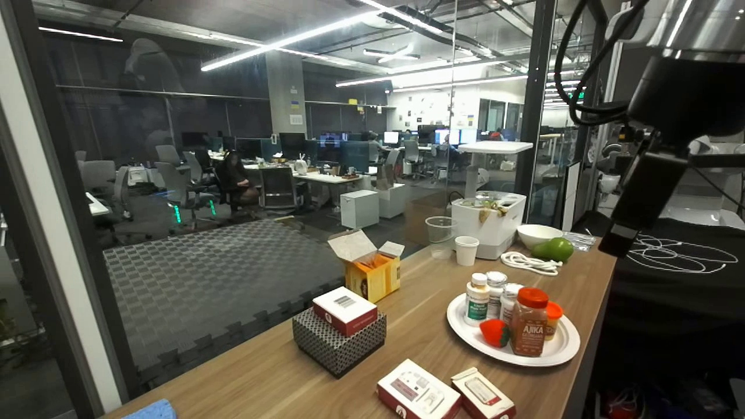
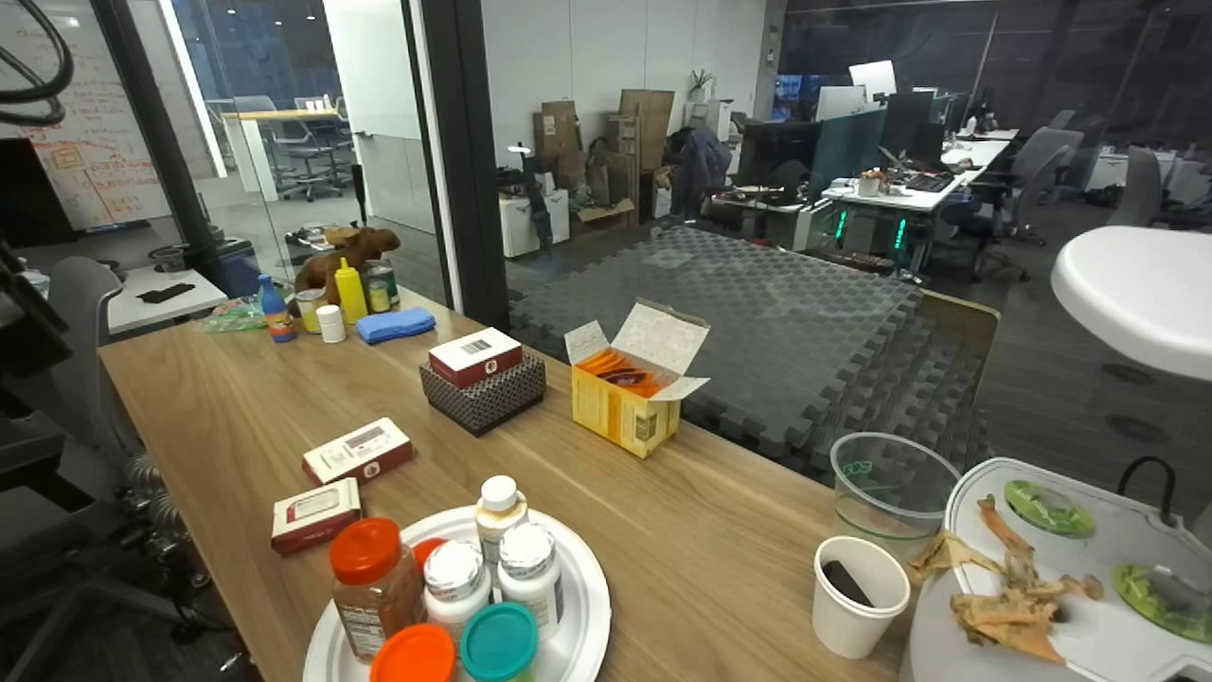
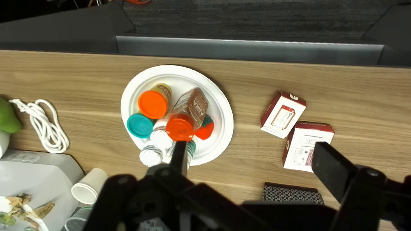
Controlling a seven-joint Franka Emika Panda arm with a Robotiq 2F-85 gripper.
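My gripper is open above the table, its two fingers wide apart with nothing between them; in exterior view 1 only one finger (image 1: 618,241) shows clearly, at the right. Below it, two red-and-white boxes lie side by side, a smaller one (image 3: 283,115) and a larger one (image 3: 308,148). A third such box (image 1: 346,309) rests on a black patterned box (image 1: 335,345); the wrist view hides it behind the gripper. On a white plate (image 3: 221,142) stand a red-lidded Ajika jar (image 1: 528,328), several white-capped bottles, orange- and teal-lidded tubs, and a red strawberry-like item (image 1: 494,333).
An open yellow box (image 2: 625,409) with orange packets stands at the table's far edge. A paper cup (image 1: 466,250), a clear cup (image 2: 892,489), a white appliance (image 1: 489,216) and coiled white cord (image 1: 531,263) crowd one end. Past a blue cloth (image 2: 395,325) stand several bottles.
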